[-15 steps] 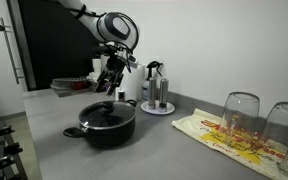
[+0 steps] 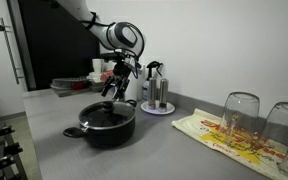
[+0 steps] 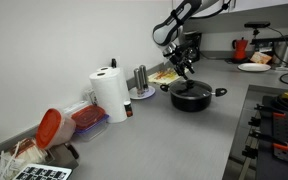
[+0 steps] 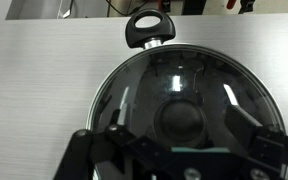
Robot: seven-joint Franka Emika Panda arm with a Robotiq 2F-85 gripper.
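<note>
A black pot (image 2: 109, 131) with two side handles stands on the grey table, covered by a dark glass lid (image 2: 104, 116). The lid's round black knob (image 4: 179, 124) is near the middle of the wrist view. My gripper (image 2: 116, 85) hangs above the lid, pointing down, its fingers open. From the wrist, its dark fingers (image 4: 134, 143) reach in from the lower edge on both sides of the knob, with nothing held between them. In exterior view 2 a gap shows between the gripper (image 3: 182, 70) and the pot (image 3: 192, 101).
Behind the pot, a white plate (image 2: 165, 108) carries two tall shakers, with a paper towel roll (image 3: 106, 95) nearby. Two upturned glasses (image 2: 240, 114) rest on a yellow patterned cloth (image 2: 206, 127). The table's front middle is clear.
In exterior view 1 my arm has shifted a little to the right above the pot, and the gripper hangs slightly lower. The pot and lid have stayed where they were.
</note>
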